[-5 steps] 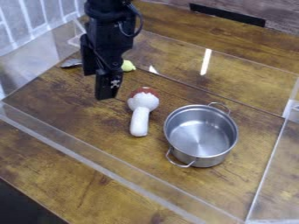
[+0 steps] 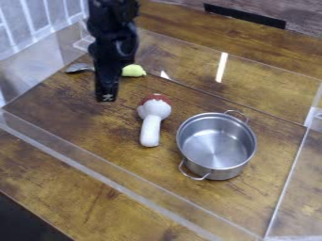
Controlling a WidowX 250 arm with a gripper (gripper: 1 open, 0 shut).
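My black gripper [image 2: 105, 89] hangs blurred at the upper left, over the wooden surface near a utensil and a light green object [image 2: 135, 72]; whether its fingers are open or shut I cannot tell. A white object with a red top [image 2: 154, 120] lies near the middle, right of and below the gripper. A steel pot [image 2: 217, 145] with two wire handles stands to the right of it.
A silver utensil [image 2: 79, 68] lies behind the gripper. Clear plastic walls [image 2: 295, 179] border the wooden work area. The front left of the board is bare.
My gripper has moved slightly left, and more of the green object shows. The pot and white object stay put.
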